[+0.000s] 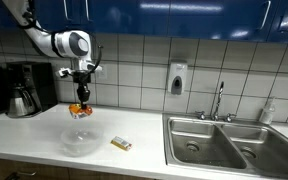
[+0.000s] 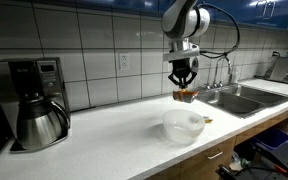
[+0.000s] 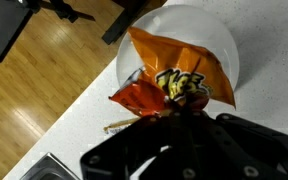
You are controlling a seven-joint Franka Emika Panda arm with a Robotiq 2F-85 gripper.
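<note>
An orange snack packet [image 3: 182, 65] hangs from my gripper, whose fingers are shut on its gathered end. In the first exterior view the orange packet [image 1: 81, 111] is just above the back rim of a white bowl [image 1: 80, 145]. From the other side, the packet [image 2: 184, 96] also appears above the bowl [image 2: 184, 126], beneath the gripper [image 2: 184, 86]. The wrist view has the bowl [image 3: 219, 32] below the packet, which covers much of it. No contents show in the visible part of the bowl.
A small yellowish packet [image 1: 121, 144] lies on the counter right of the bowl. The double sink [image 1: 199, 145] is farther right, and a coffee maker [image 1: 24, 90] stands at the left. Counter around the bowl is clear; its front edge is close.
</note>
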